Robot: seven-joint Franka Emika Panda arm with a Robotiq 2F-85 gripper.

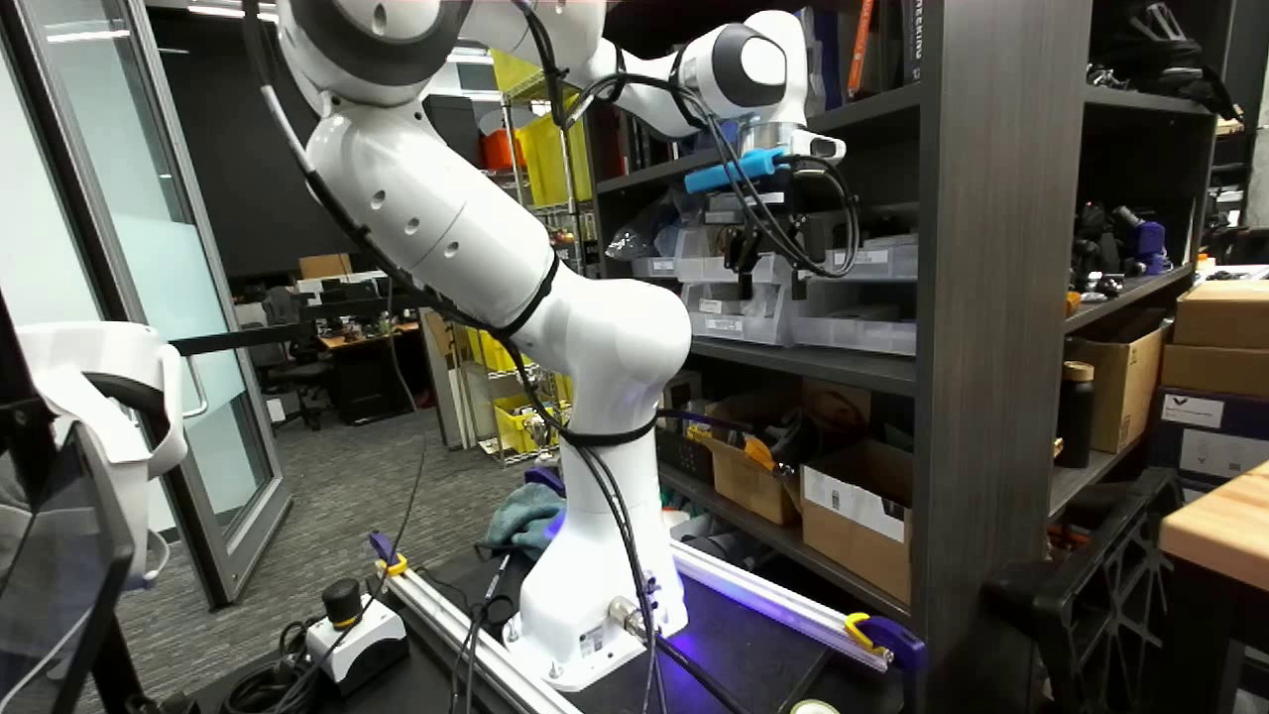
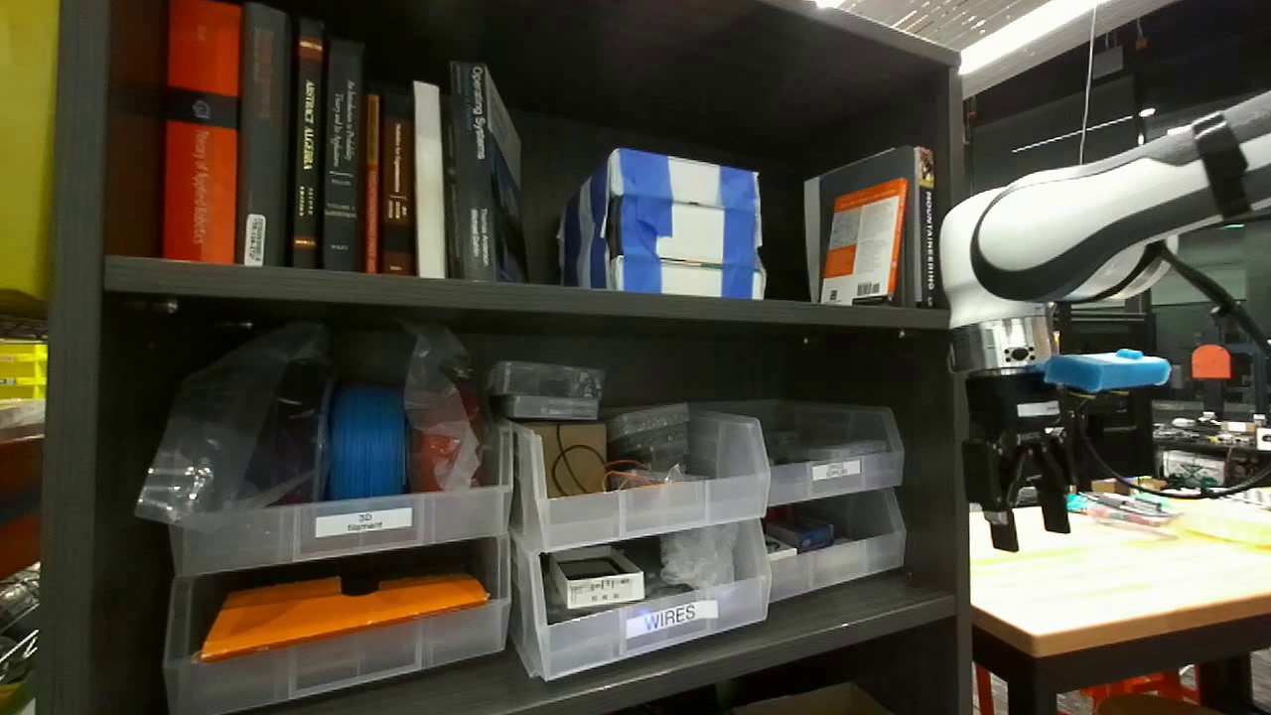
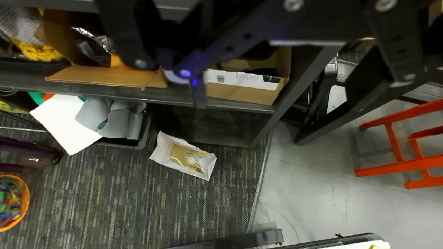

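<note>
My gripper [image 2: 1031,524] points down in front of the shelf's right end, its two black fingers apart and the space between them empty. In exterior view 1 the gripper [image 1: 772,286] hangs before the clear plastic bins [image 1: 752,323]. The wrist view has its dark fingers [image 3: 369,81] across the top, spread wide, with nothing held. On the middle shelf stand a bin of filament [image 2: 435,524], a bin labelled WIRES [image 2: 649,622] and other stacked bins. An orange folder [image 2: 346,608] lies in the lower left bin.
Books [image 2: 272,143] and a blue-and-white striped box [image 2: 688,226] fill the upper shelf. A wooden table [image 2: 1108,584] is behind the gripper. Below are cardboard boxes [image 1: 857,518], a white paper bag [image 3: 182,155] on the carpet and an orange stool frame [image 3: 398,166].
</note>
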